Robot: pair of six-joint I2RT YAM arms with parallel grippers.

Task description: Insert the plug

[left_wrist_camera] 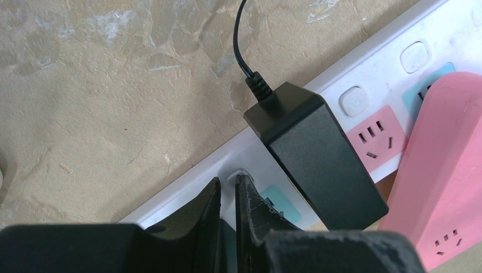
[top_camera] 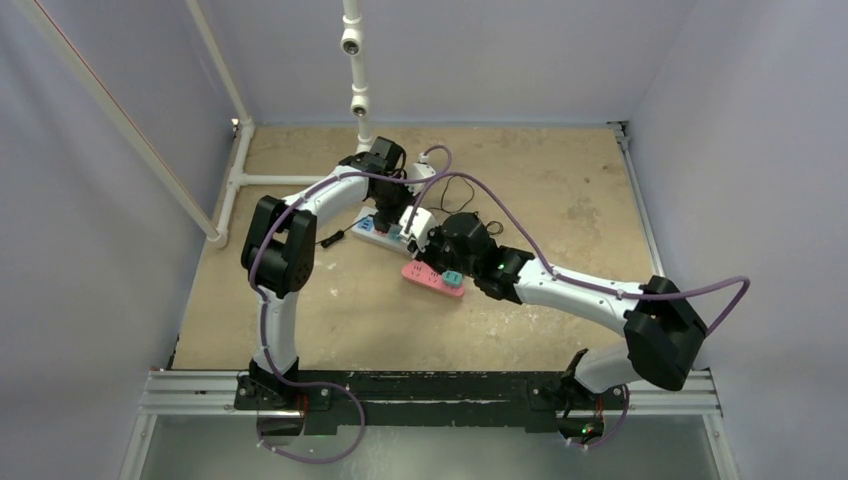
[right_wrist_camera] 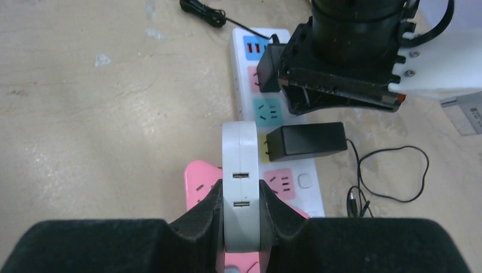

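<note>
A white power strip [left_wrist_camera: 187, 182] with coloured sockets lies below my left gripper, whose fingers are close together; I cannot tell their opening. Two black adapters sit on it, one [left_wrist_camera: 315, 153] just beside that gripper, one [right_wrist_camera: 304, 139] nearer my right gripper. My right gripper is shut on a white block-shaped plug [right_wrist_camera: 241, 148], held above a pink power strip [top_camera: 425, 275] [right_wrist_camera: 200, 173]. In the top view both grippers are largely hidden by their arms.
Thin black cables [right_wrist_camera: 392, 196] lie looped to the right of the white strip, and a dark cable end [top_camera: 332, 240] lies to its left. The front and right of the table are clear.
</note>
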